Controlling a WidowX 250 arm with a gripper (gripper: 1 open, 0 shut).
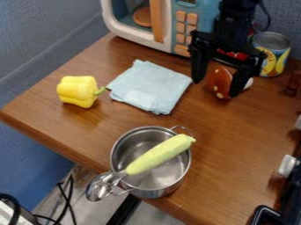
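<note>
My black gripper (217, 77) is at the upper right of the table, over a red and white toy mushroom (223, 83), one finger on either side of it; whether it touches is unclear. A light blue cloth (150, 86) lies left of it. A yellow pepper (77, 91) sits at the left. A steel pot (166, 184) near the front edge has a pale corn cob (157, 156) lying across it.
A toy microwave (140, 28) stands at the back, a can (273, 60) at the back right, a small brown bottle (294, 84) at the right edge. Dark equipment (282, 202) fills the lower right. The table's middle is clear.
</note>
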